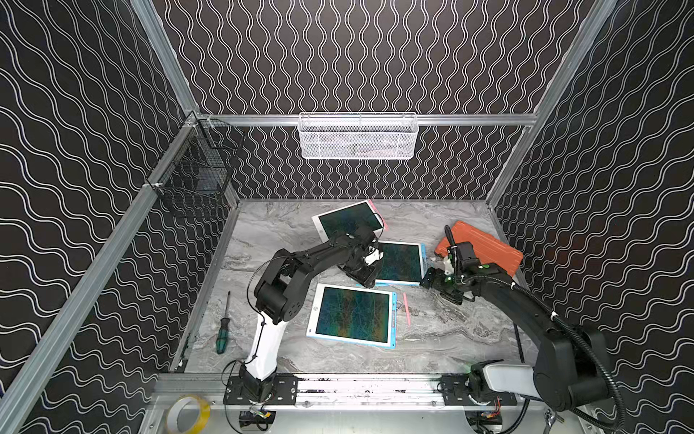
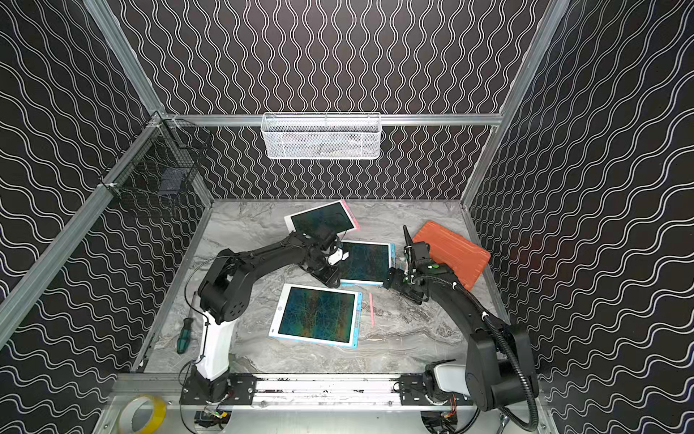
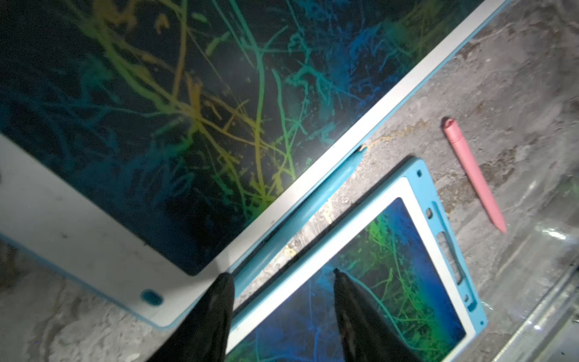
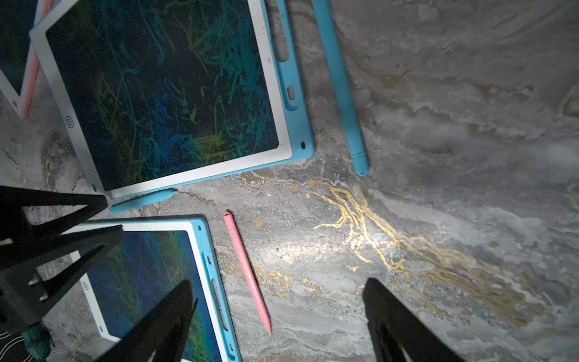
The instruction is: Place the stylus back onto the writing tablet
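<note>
A blue stylus (image 3: 295,220) lies on the table in the narrow gap between the middle blue-edged tablet (image 4: 301,129) and the near blue-edged tablet (image 4: 200,235). My left gripper is open above that gap, its left finger overlapping the stylus's lower end in view. To the right of the middle tablet, a longer blue stylus (image 4: 341,90) rests on bare table, off the tablet. A pink stylus (image 4: 248,271) lies right of the near tablet. My right gripper hangs open over the table, empty between its fingers.
A pink-edged tablet (image 1: 318,228) sits behind. An orange case (image 1: 498,249) is at the right, behind the right arm. A screwdriver (image 1: 222,336) lies far left. Bare table (image 4: 452,253) extends right of the pink stylus.
</note>
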